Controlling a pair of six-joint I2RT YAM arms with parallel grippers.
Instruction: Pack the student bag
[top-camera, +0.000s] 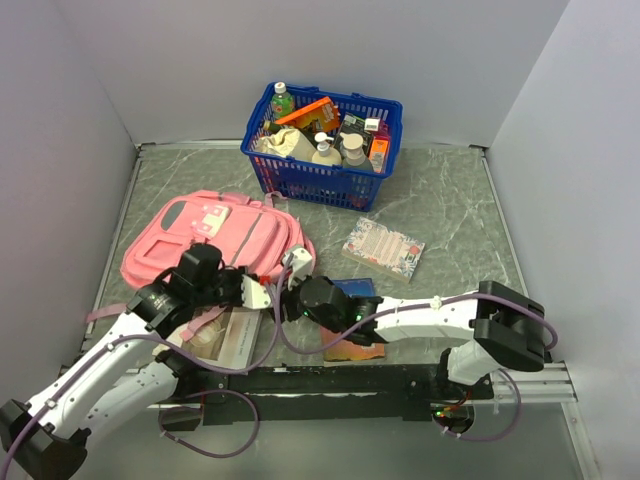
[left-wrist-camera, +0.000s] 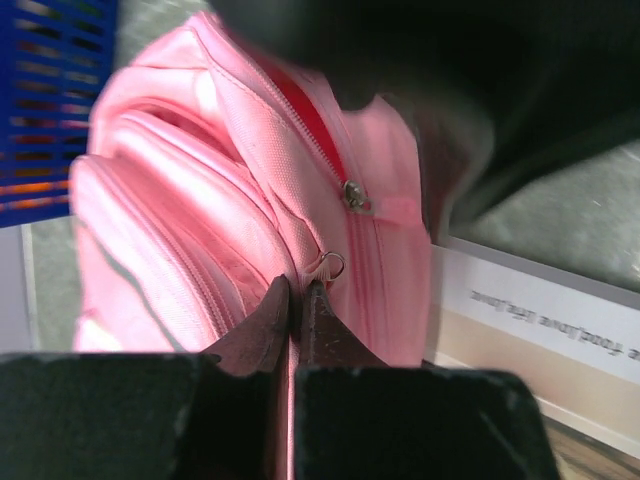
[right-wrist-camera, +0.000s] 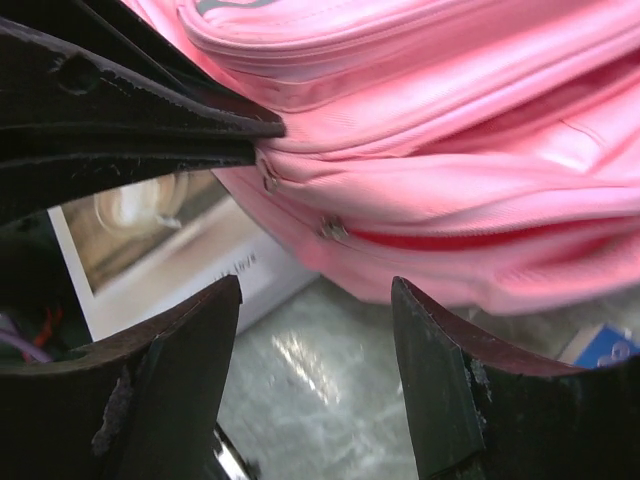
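Note:
The pink bag (top-camera: 215, 230) lies on its side at the left of the table, a zipper partly open onto red lining (right-wrist-camera: 450, 240). My left gripper is shut on the pink fabric at the bag's near end, beside a zipper pull (left-wrist-camera: 354, 197) and a metal ring. My right gripper is part open beside that end, its fingers below the zipper in the right wrist view, nothing seen between them but floor and bag edge behind.
The blue basket (top-camera: 310, 180) of bottles and boxes stands at the back. A patterned book (top-camera: 383, 248) lies right of the bag, blue and orange books (top-camera: 355, 349) at the front, a pale book (top-camera: 240, 340) under my left arm.

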